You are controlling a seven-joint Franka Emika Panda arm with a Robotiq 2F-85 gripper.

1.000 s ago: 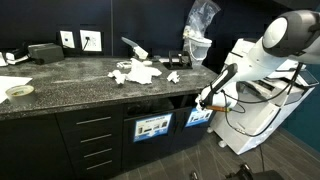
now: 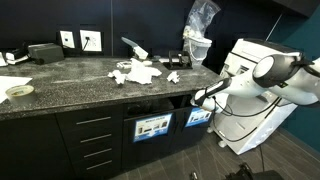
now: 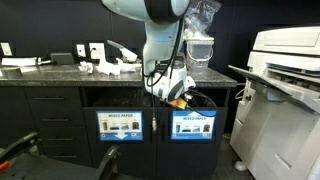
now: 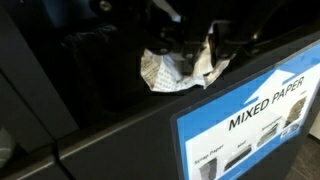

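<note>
In the wrist view, a crumpled piece of printed paper (image 4: 165,75) is pinched in my gripper, whose dark fingers are shut on it. The paper is over the dark opening of a bin with a blue and white "MIXED PAPER" label (image 4: 250,120). From the second exterior view, the gripper (image 3: 180,102) sits at the cabinet opening above the right-hand label (image 3: 193,125). The fingertips are mostly hidden there. A second label (image 3: 120,126) marks the bin to the left.
More crumpled white paper (image 2: 138,73) lies on the dark countertop (image 2: 75,82), which overhangs the bins. To the right stands a large white printer (image 3: 285,110). A white bucket (image 2: 197,48) is at the counter's back. The floor in front is mostly clear.
The arm has come lower and its upper links have shifted, while the gripper stays close to the right-hand bin opening. The paper on the counter has not moved.
</note>
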